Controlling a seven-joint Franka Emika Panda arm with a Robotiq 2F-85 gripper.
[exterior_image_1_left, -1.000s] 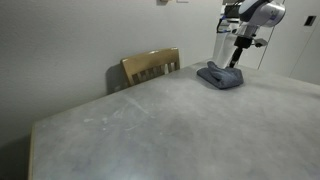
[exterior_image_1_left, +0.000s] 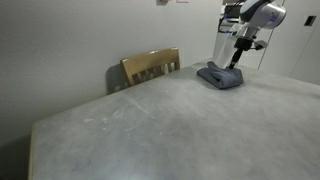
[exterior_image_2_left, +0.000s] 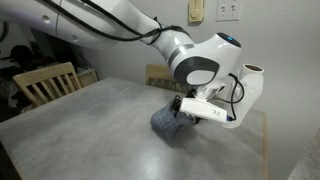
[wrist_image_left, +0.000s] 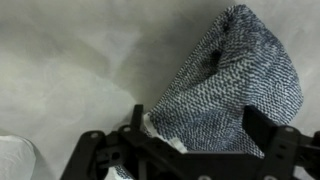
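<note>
A bunched blue-grey cloth (exterior_image_1_left: 220, 76) rests near the far end of the grey table in exterior view 1. In the wrist view the cloth (wrist_image_left: 245, 75) fills the right side, its woven texture and a fold showing. My gripper has its dark fingers spread wide, with the cloth lying below and between them, not clamped. From exterior view 2 the arm hides part of the cloth (exterior_image_2_left: 170, 123), and the fingertips are mostly out of sight behind the wrist.
The grey table (exterior_image_1_left: 150, 125) is broad and bare in front of the cloth. A wooden chair (exterior_image_1_left: 150, 66) stands against its far edge by the wall. Something white and rounded (wrist_image_left: 15, 158) shows at the wrist view's lower left corner.
The arm looks slightly lower above the cloth than a second ago. The cloth stays in the same place.
</note>
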